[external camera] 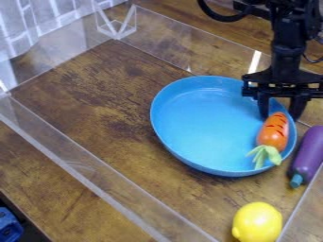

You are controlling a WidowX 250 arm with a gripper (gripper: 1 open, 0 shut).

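Observation:
A blue plate (202,128) sits in the middle-right of the camera view. An orange toy carrot (271,135) with pale green leaves lies inside it along the right side. The black gripper (280,100) is over the plate's upper right rim, just above the carrot's top end; its fingers are part open and grip nothing. A purple eggplant (307,155) lies outside the plate to the right. A yellow lemon (258,221) lies below the plate.
The wooden surface (82,104) left of the plate is clear. Transparent edge strips border the area at left and back. A small blue object (7,225) shows at the lower left corner.

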